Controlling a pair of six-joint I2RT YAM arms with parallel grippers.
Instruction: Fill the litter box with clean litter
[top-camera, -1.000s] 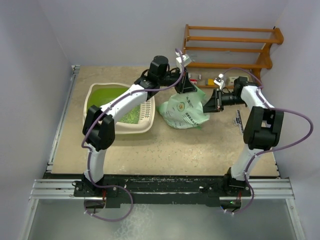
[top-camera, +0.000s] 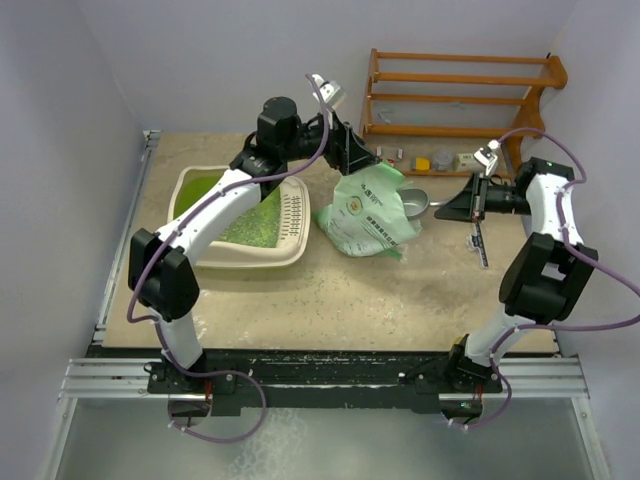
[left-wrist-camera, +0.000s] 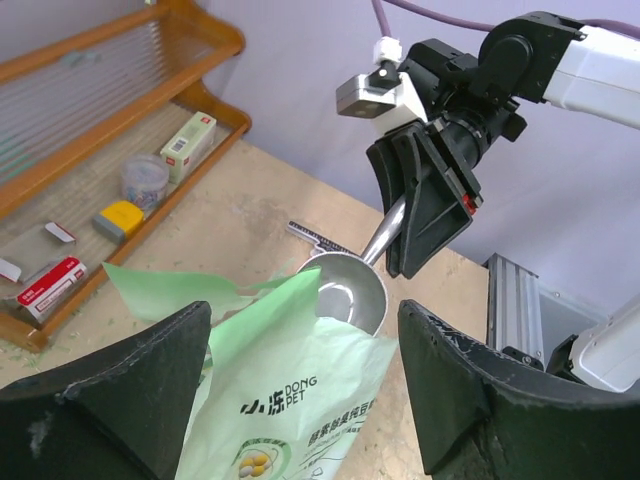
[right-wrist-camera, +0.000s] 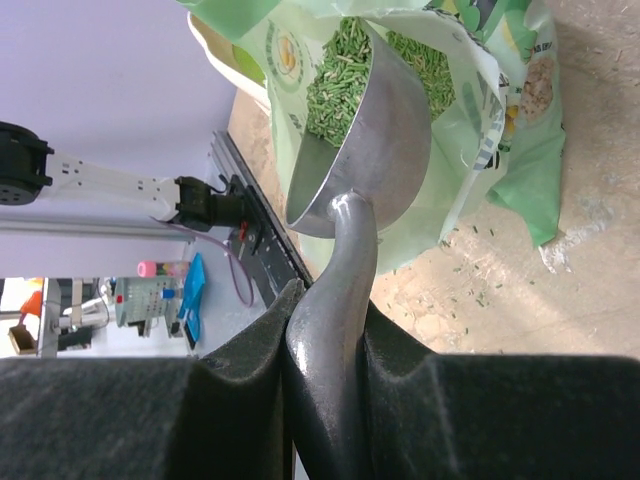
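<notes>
The pale green litter bag leans upright in mid-table with its mouth toward the right. Green pellets show inside it. My right gripper is shut on the handle of a metal scoop, whose bowl is at the bag's mouth. Grey metal shows inside the bowl in the top and left wrist views; whether it holds pellets I cannot tell. Over the bag's upper edge stands my left gripper, its fingers wide apart. The cream litter box at left has green pellets across its bottom.
A wooden rack stands along the back wall, with a yellow block, a clear tub and small boxes near it. A dark slim tool lies at right. The table's front is clear.
My right gripper has drawn back to the right, bringing the scoop bowl out into view at the bag's mouth. My left gripper has shifted left and opened away from the bag's edge.
</notes>
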